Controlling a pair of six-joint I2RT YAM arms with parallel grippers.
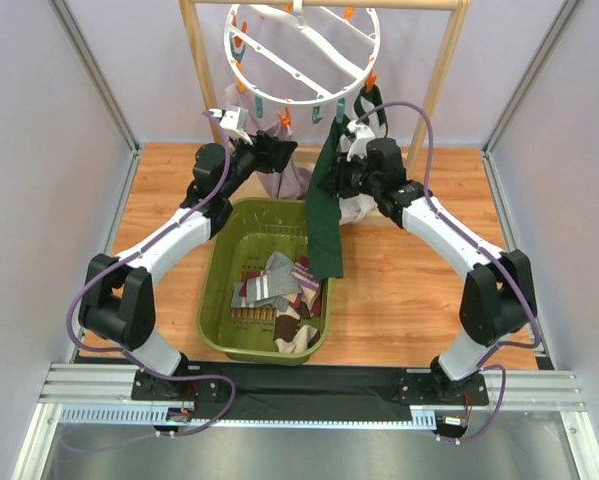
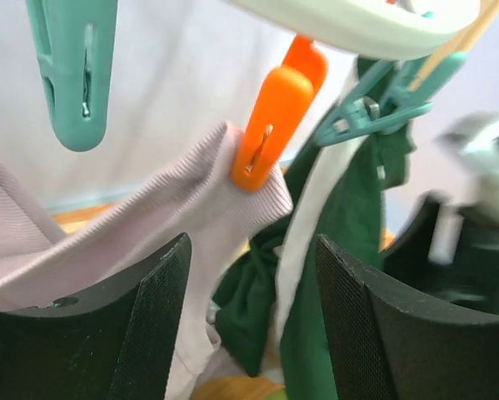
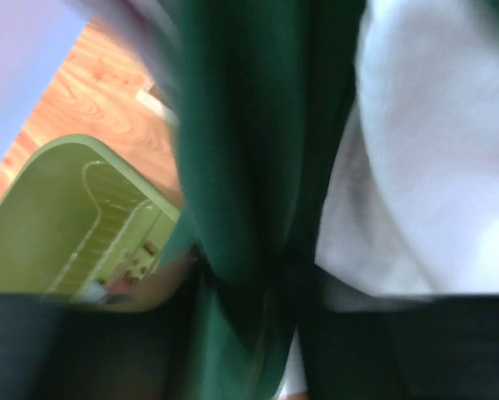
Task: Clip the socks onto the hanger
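Note:
The white round hanger (image 1: 299, 56) with orange and teal clips hangs at the top. Pink cloth (image 2: 182, 217) hangs under an orange clip (image 2: 266, 125). My left gripper (image 1: 281, 152) is just below that clip; in the left wrist view its fingers stand apart with pink and green cloth seen between them. A dark green cloth (image 1: 322, 220) hangs long beside white cloth (image 3: 432, 142). My right gripper (image 1: 341, 175) is at the green cloth, which runs between its blurred fingers; whether it grips is unclear.
The green bin (image 1: 219, 310) holds several grey, striped and brown socks (image 1: 271, 285). A wooden frame (image 1: 439, 60) carries the hanger. Wooden floor is clear at right.

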